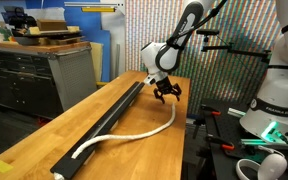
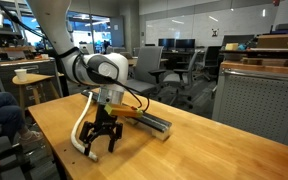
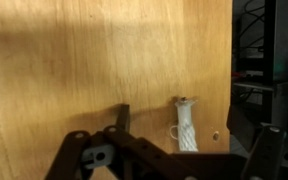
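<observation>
A long pale rope [image 1: 124, 136] lies in a curve on the wooden table, one end running toward the arm's side. My gripper [image 1: 169, 97] hangs low over the table near that end, its fingers apart. From the other side, the gripper [image 2: 100, 147] shows close to the tabletop, with the rope [image 2: 80, 135] just beside it. In the wrist view the rope's end [image 3: 186, 125] lies between the gripper's dark fingers. Whether the fingertips touch the table cannot be told.
A long dark bar [image 1: 102, 126] lies along the table beside the rope. The wooden table [image 2: 209, 145] has wide free room beyond the bar. Close to the rope's end is the table's edge [image 3: 230, 75].
</observation>
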